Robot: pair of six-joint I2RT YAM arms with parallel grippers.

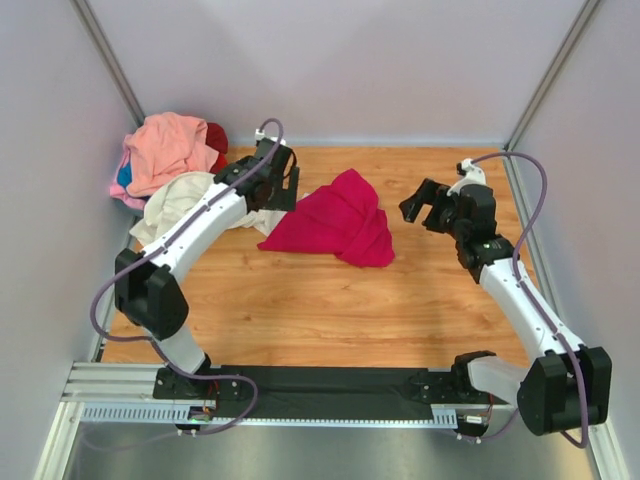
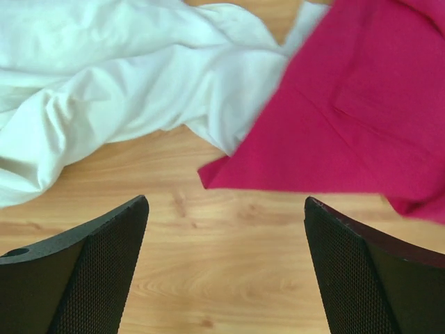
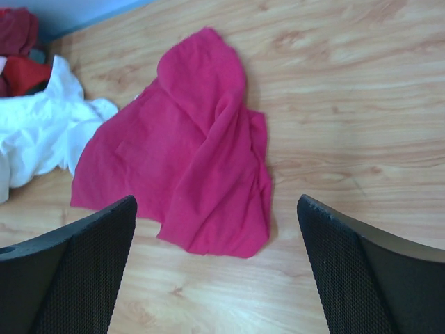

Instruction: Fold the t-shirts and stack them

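Note:
A magenta t-shirt (image 1: 345,222) lies crumpled, partly doubled over, at the middle of the table. In the left wrist view its pointed corner (image 2: 222,174) rests beside a white garment (image 2: 160,90). My left gripper (image 1: 288,190) is open above the place where the white cloth meets the magenta one, nothing between its fingers. The right gripper (image 1: 417,205) also stands open and empty, over bare wood to the right of the shirt. The whole magenta shirt (image 3: 201,146) shows in the right wrist view.
A heap at the back left holds a peach garment (image 1: 170,150), a dark red one (image 1: 217,142) and a bit of blue (image 1: 125,175). White cloth (image 1: 180,200) spills from it towards the magenta shirt. The table's front half (image 1: 320,320) is clear.

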